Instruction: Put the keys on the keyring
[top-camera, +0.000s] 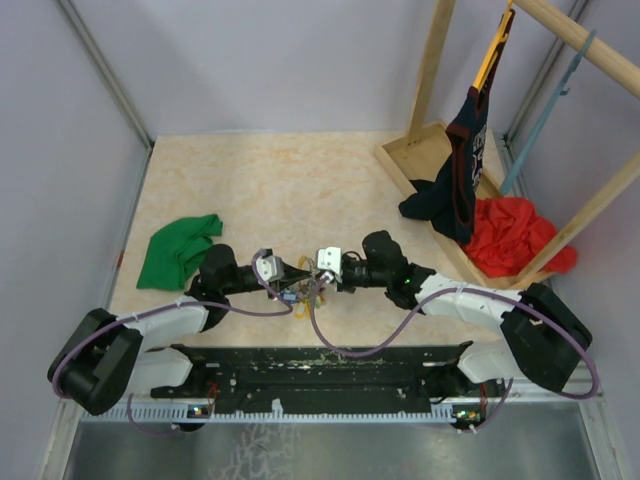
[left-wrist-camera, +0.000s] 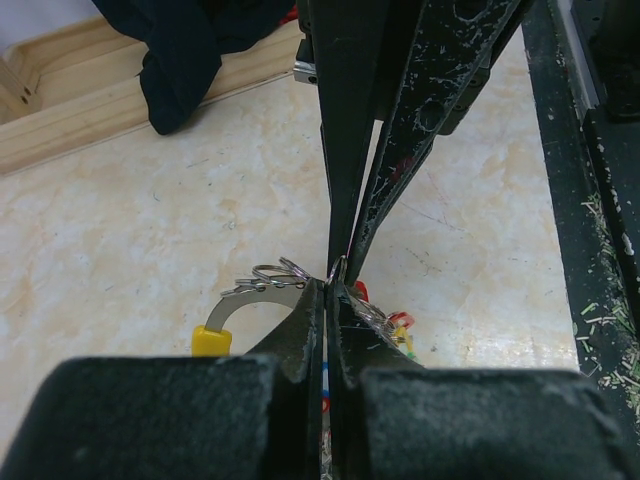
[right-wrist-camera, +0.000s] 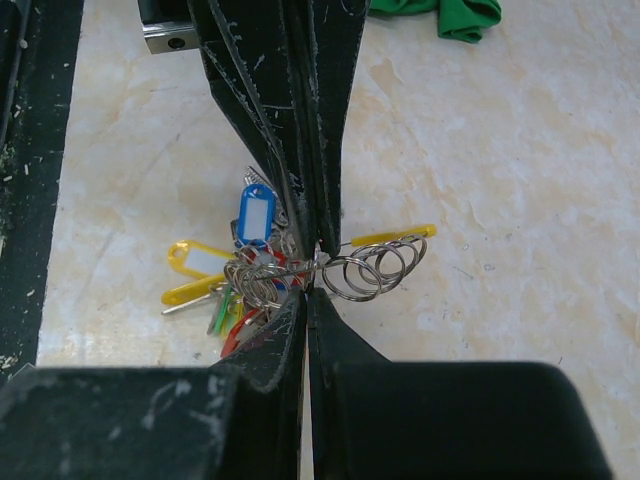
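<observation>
My left gripper and right gripper meet tip to tip low over the front middle of the table, both shut, at a cluster of wire rings (right-wrist-camera: 375, 268). Thin metal shows right at the meeting fingertips; I cannot tell which fingers pinch it. Around and below lie keys with coloured tags: a blue tag (right-wrist-camera: 255, 215), a yellow tag (right-wrist-camera: 200, 258) and several others, partly hidden by the fingers.
A green cloth (top-camera: 175, 250) lies at the left. A wooden box (top-camera: 405, 160) with a frame, dark hanging cloth (top-camera: 460, 180) and red cloth (top-camera: 515, 240) stands at the right. The back middle of the table is clear.
</observation>
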